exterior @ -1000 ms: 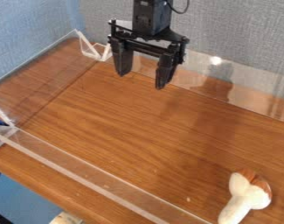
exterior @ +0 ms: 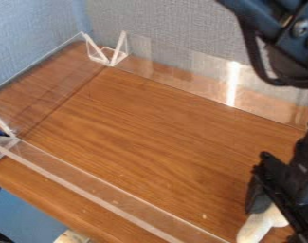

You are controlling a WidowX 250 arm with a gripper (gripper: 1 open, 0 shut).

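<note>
My black gripper [exterior: 279, 190] is low at the bottom right, over a white mushroom-shaped object [exterior: 256, 228] with a long pale stem. The gripper hides the object's cap, leaving the stem showing below the fingers. The fingers are open around or above it; whether they touch it cannot be seen.
The wooden floor of the work area [exterior: 143, 142] is bare across the middle and left. Clear plastic strips [exterior: 112, 195] edge it, with white corner brackets [exterior: 105, 52] at the back left. A textured grey wall [exterior: 169, 28] stands behind.
My gripper has moved from the back middle, in the air, down and right to the front right corner, now covering much of the mushroom-shaped object.
</note>
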